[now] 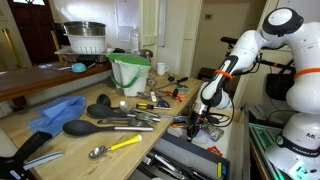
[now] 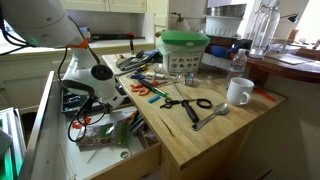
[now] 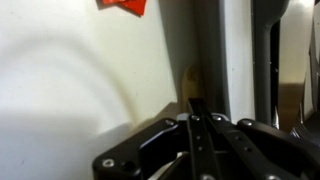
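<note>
My gripper is shut and reaches down into an open drawer. In the wrist view its fingertips are beside a pale drawer divider (image 3: 238, 60). A small tan object (image 3: 191, 82) shows just past the tips, along the divider; whether the fingers touch it cannot be made out. Nothing clear shows between the fingers. In exterior view 1 the gripper (image 1: 191, 130) is low over the drawer, near the counter edge. The arm partly hides the drawer's contents in exterior view 2.
A red item (image 3: 125, 4) lies on the white drawer floor (image 3: 60, 90). Dark and metal utensils fill the neighbouring compartment. The wooden counter (image 2: 215, 145) beside the drawer carries scissors (image 2: 204, 103), a spoon (image 2: 211, 117), a white mug (image 2: 240, 91) and a green-and-white tub (image 1: 130, 73).
</note>
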